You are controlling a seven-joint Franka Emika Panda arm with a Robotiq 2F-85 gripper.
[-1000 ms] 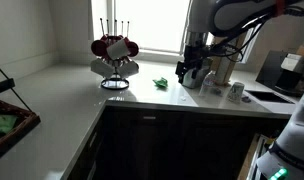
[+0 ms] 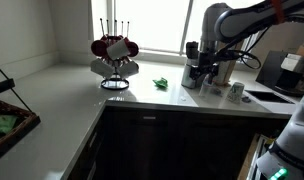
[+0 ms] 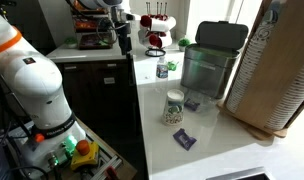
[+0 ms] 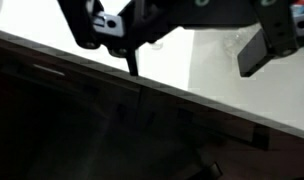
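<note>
My gripper (image 2: 198, 80) hangs above the counter (image 2: 142, 97), to the right of the mug rack (image 2: 114, 78). Its fingers are open in the wrist view, the left finger (image 4: 130, 55) well apart from the right finger (image 4: 254, 55), and nothing held shows between them. Below lie the pale counter edge and the dark cabinet front. A clear container (image 3: 162, 70) stands on the counter near the arm in exterior view 2. Closer to that camera is a whitish patterned mug (image 3: 174, 106).
Red and white mugs (image 2: 116, 47) hang on the rack. A crumpled green packet (image 2: 160, 83) lies beside it. A large grey bin (image 3: 207, 75) and a dark packet (image 3: 184, 139) occupy the other counter stretch. The counter left of the rack is clear.
In exterior view 1 my gripper has shifted to the right and its angle has turned. The things on the counter look unmoved.
</note>
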